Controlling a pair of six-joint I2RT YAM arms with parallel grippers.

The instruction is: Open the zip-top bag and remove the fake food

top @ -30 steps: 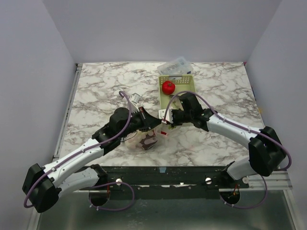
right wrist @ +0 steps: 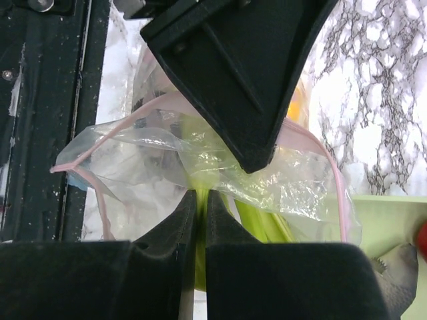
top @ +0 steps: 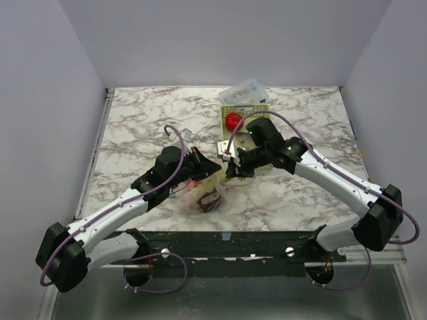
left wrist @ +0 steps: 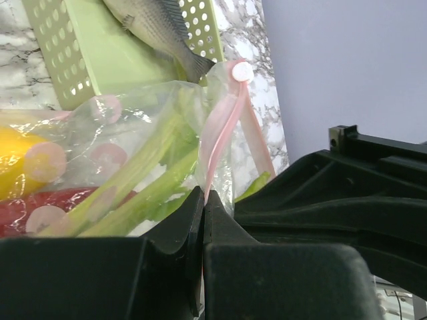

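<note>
The clear bag (top: 198, 200) lies on the marble table, its pink-edged mouth (right wrist: 150, 103) spread open in the right wrist view. Inside the bag, the left wrist view shows a yellow food (left wrist: 19, 163), a red one (left wrist: 63, 208) and long green stalks (left wrist: 133, 200). My left gripper is shut on the pink rim of the bag's mouth. At the opening, my right gripper is shut on a green stalk (right wrist: 200, 260). The stalk's far part is behind the film, and in the top view the two grippers nearly meet.
Behind the arms stands a green perforated basket (top: 260, 108) holding a red tomato (top: 233, 121) and a grey fish (left wrist: 150, 27). A clear container (top: 243, 92) is at the table's back edge. Table to the left and right is bare.
The right gripper has shifted slightly left and toward the front, its forearm swinging outward. Green stalk now shows more plainly below it. The left gripper has moved only a little.
</note>
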